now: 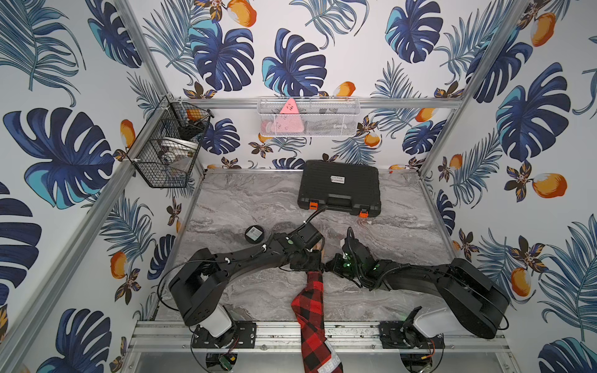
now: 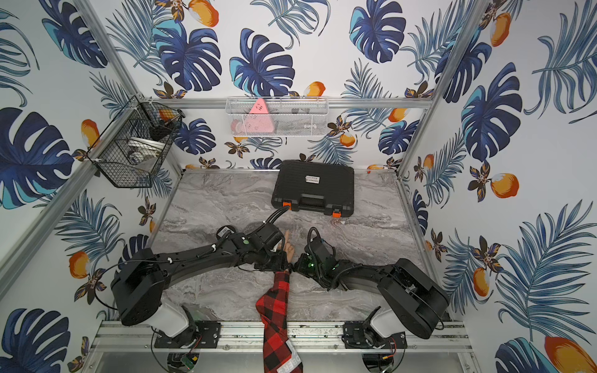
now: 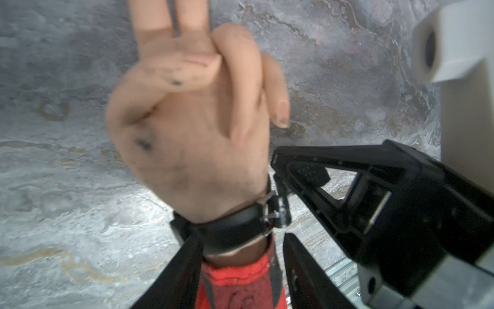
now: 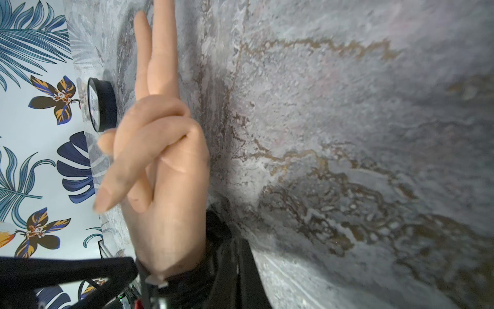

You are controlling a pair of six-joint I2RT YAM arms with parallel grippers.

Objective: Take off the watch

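Note:
A mannequin hand (image 3: 195,134) (image 4: 169,221) in a red checked sleeve (image 1: 307,304) wears a black watch (image 3: 231,229) at the wrist, with a metal piece on its side. My left gripper is over the wrist, its fingertips apart just below the band in the left wrist view, nothing clearly between them. My right gripper (image 1: 329,266) comes in from the right, its tip at the metal piece of the watch; in the left wrist view its fingers look shut, though what sits at the tip is partly hidden.
A black case (image 1: 339,186) with orange latches lies at the back. A round black object (image 1: 254,233) lies left. Wire baskets (image 1: 171,155) hang on the frame. The table is clear to the right.

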